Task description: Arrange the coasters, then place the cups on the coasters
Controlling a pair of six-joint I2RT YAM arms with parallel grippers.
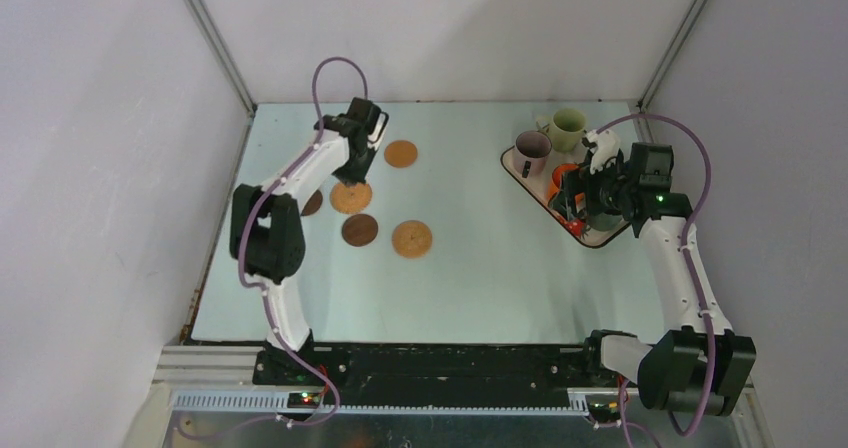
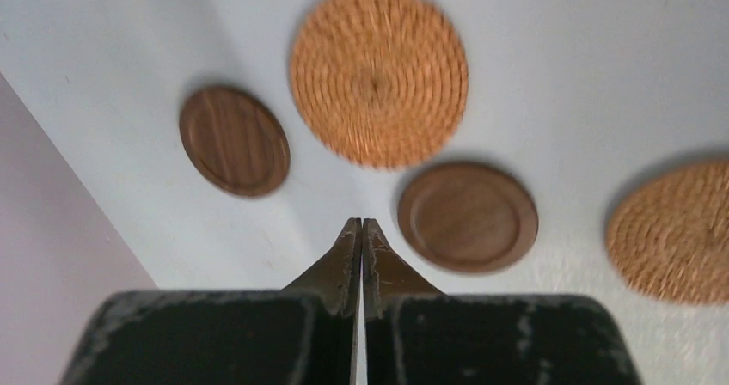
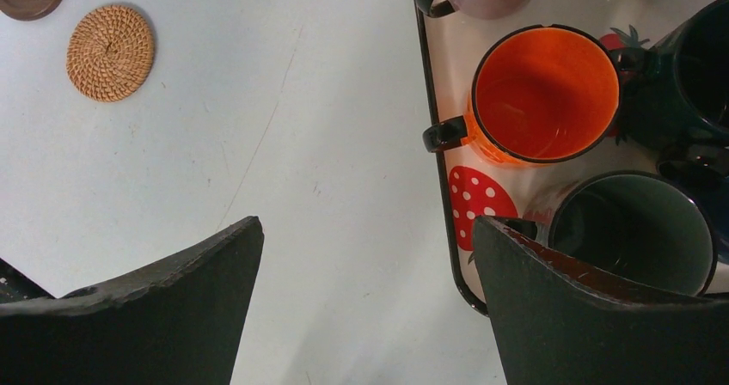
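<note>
Woven and dark wooden coasters lie flat on the table, among them a woven one (image 2: 378, 76), a dark one (image 2: 467, 216) and another dark one (image 2: 233, 138). My left gripper is shut, nothing visible between its fingers, held above them. Cups sit in a tray at the right: an orange cup (image 3: 542, 93), a grey-green cup (image 3: 632, 230), a mauve cup (image 1: 531, 148) and a light green cup (image 1: 567, 126). My right gripper is open over the tray's left edge, beside the cups, with nothing held.
The tray's rim (image 3: 443, 183) bounds the cups on the left. The table (image 1: 480, 278) is clear in the middle and front, with walls at the back and both sides.
</note>
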